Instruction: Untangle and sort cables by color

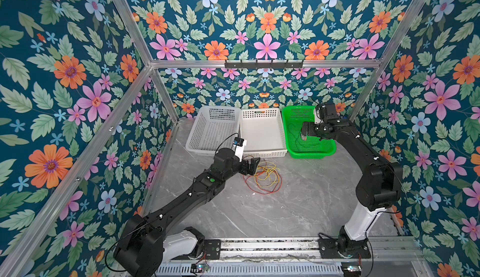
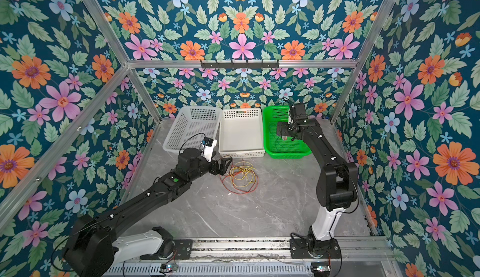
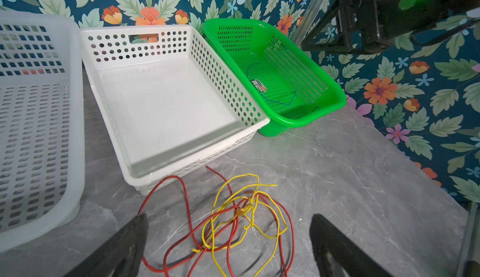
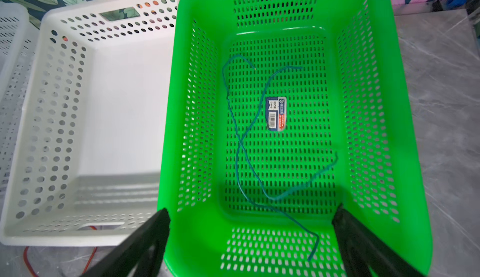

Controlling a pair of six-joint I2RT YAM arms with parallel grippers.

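Red cables (image 3: 185, 192) and yellow cables (image 3: 225, 212) lie tangled on the table in front of the baskets. My left gripper (image 1: 252, 164) is open just above their left side, nothing between its fingers. A teal cable (image 4: 240, 144) lies loosely in the green basket (image 4: 410, 127), beside a small printed label (image 4: 276, 114). My right gripper (image 2: 285, 129) hangs open over that basket, holding nothing.
A white basket (image 3: 165, 102) stands in the middle and a light grey basket (image 1: 212, 132) at the left. Bare grey table (image 3: 360, 172) shows to the right of the cables and in front.
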